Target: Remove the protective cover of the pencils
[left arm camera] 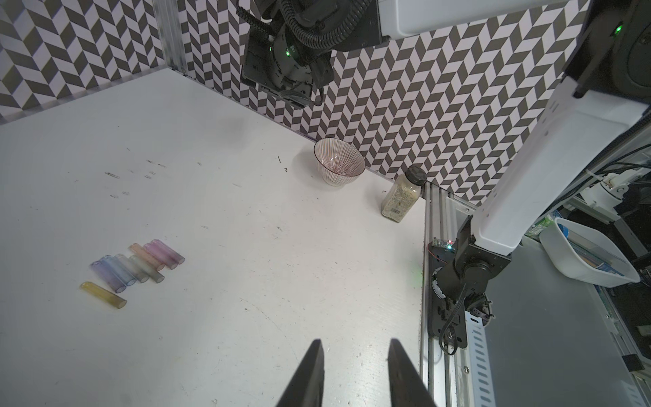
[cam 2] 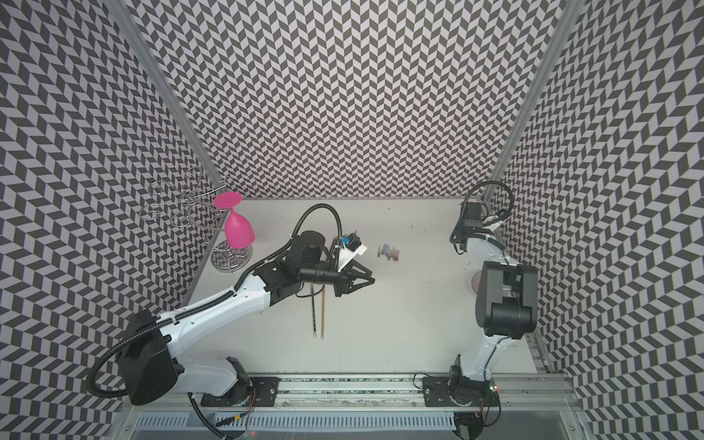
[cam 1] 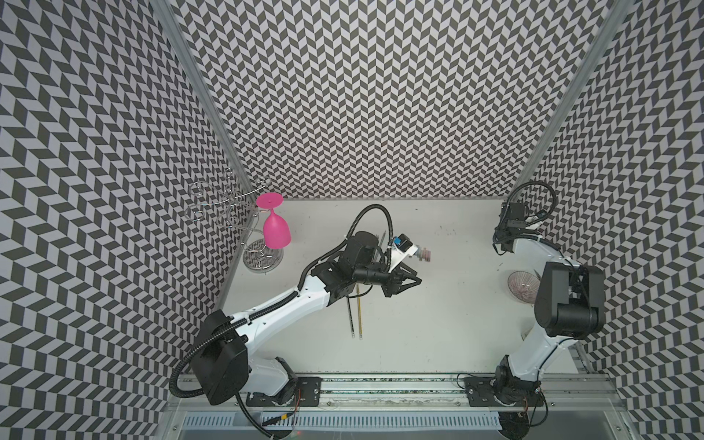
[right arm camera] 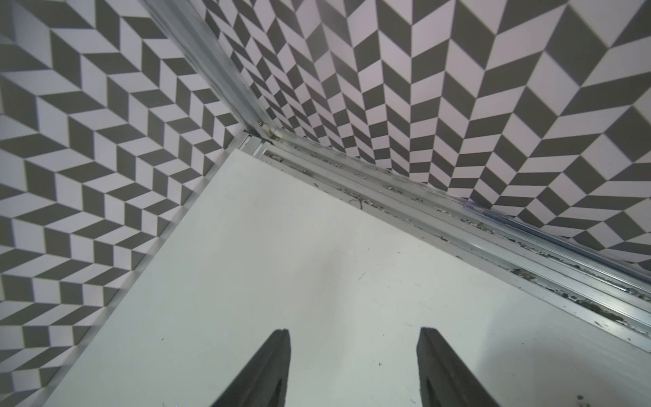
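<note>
Two pencils, one dark (cam 1: 350, 319) and one yellow (cam 1: 359, 319), lie mid-left on the table, partly hidden under my left arm. Several coloured translucent tubes (left arm camera: 135, 267), the covers, lie loose in a cluster near the centre, with a yellow one (left arm camera: 103, 294) slightly apart. My left gripper hangs over the middle, right of the pencils, fingers apart and empty. My right gripper is over the back right corner, open, with only bare table beneath it.
A pink goblet (cam 1: 277, 228) on a wire rack stands at the left. A striped bowl (left arm camera: 339, 161) and a jar (left arm camera: 402, 194) are at the right side. The table's centre front is clear.
</note>
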